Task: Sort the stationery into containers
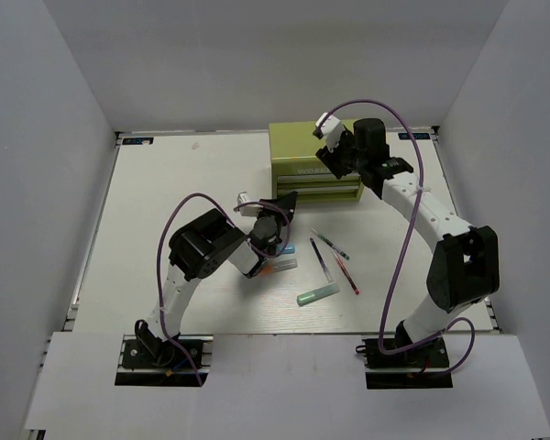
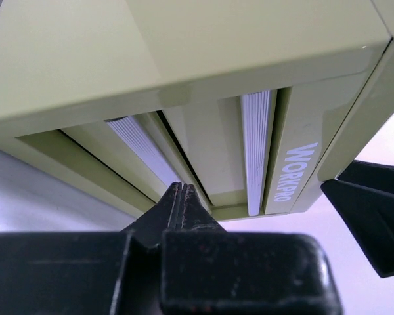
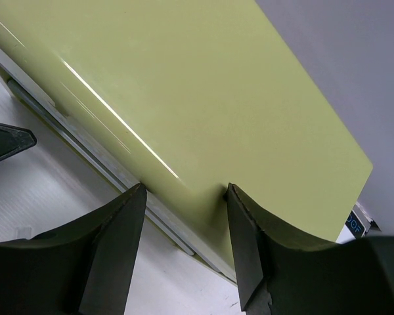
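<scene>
The olive-green cabinet [image 1: 293,142] stands at the back of the table, with ribbed pale handle strips [image 2: 255,151] on its WORKPRO front. My left gripper is shut with its tips together and nothing between them. It is just off the cabinet's front, and the ribbed strip lies outside its fingers, to the right in the left wrist view. My right gripper is open over the cabinet's front top edge. Loose stationery lies on the table: slim pens [image 1: 346,274], a green tube [image 1: 318,294] and a clear orange-tipped item [image 1: 280,265].
A blue item [image 1: 285,248] lies close beside the left arm, partly hidden under it. In the right wrist view, the dark left finger [image 3: 8,142] is near the cabinet front. Table room is free at the left and at the right front.
</scene>
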